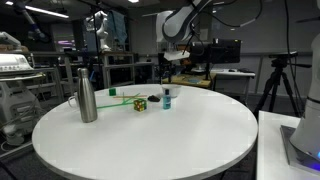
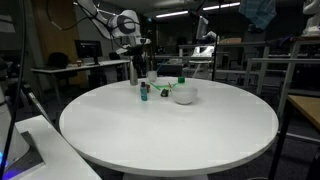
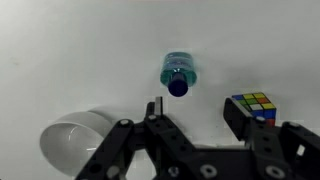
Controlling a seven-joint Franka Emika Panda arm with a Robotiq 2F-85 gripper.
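Note:
In the wrist view my gripper hangs over the white table with its two fingers apart and nothing between them. A small bottle with a blue label and dark cap stands a little beyond the fingertips. Close beside the right finger lies a multicoloured puzzle cube, partly hidden by it. A white bowl is at the lower left. In exterior view 1 the bottle is upright near the middle of the table, with the cube to its left. Both exterior views show the gripper.
A steel flask stands at the table's left. Green sticks, a small dark object and a green block lie toward the back. The front of the round table is bare. A white robot arm stands behind it.

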